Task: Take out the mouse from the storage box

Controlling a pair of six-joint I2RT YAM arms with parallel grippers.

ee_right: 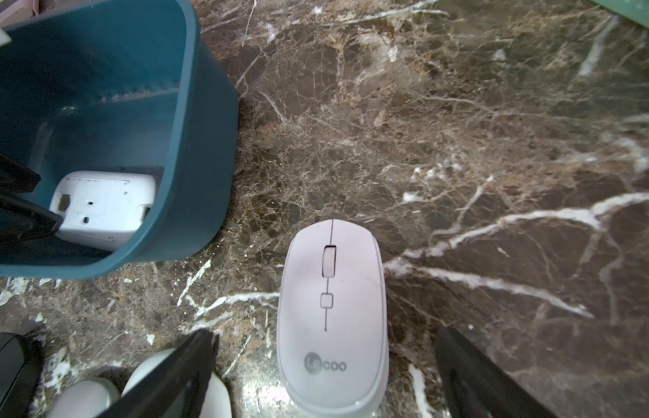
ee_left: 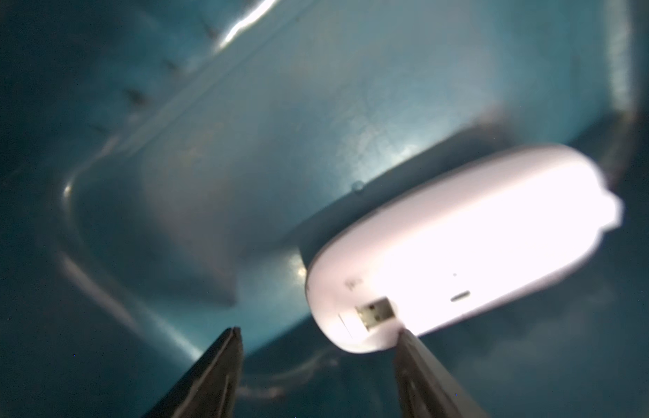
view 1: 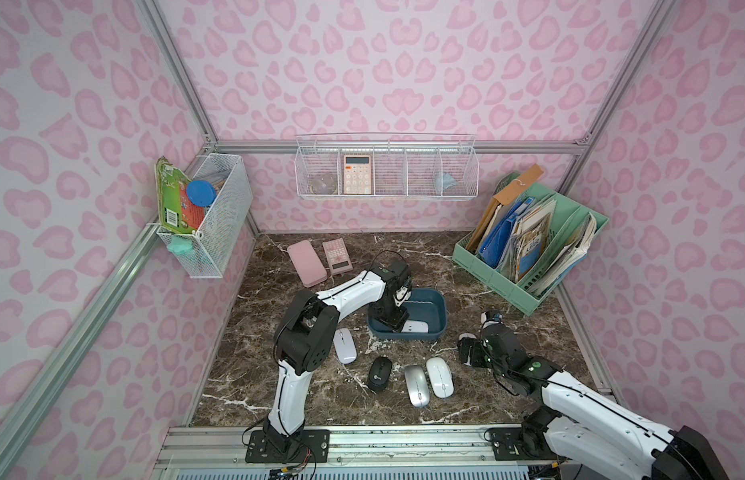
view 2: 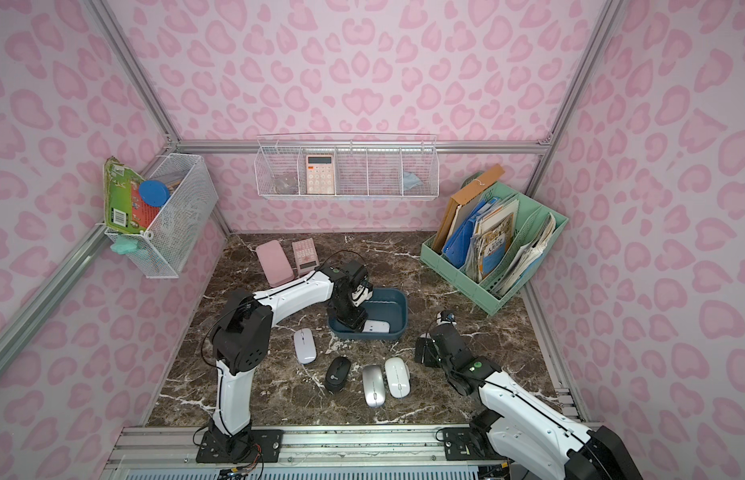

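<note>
A teal storage box (view 1: 427, 302) stands mid-table with a white mouse (ee_left: 457, 237) lying in it, its underside with a USB receiver facing up. My left gripper reaches down into the box at one end of that mouse, fingers part open; nothing looks held. My right gripper is open above a white mouse (ee_right: 331, 306) lying on the table beside the box, with its fingers apart on either side.
More mice lie in front of the box, among them a black one (view 1: 379, 373). A pink case (view 1: 307, 264) and pink calculator (view 1: 337, 255) lie behind left. A green file holder (view 1: 492, 276) stands at back right. Wire baskets hang on the walls.
</note>
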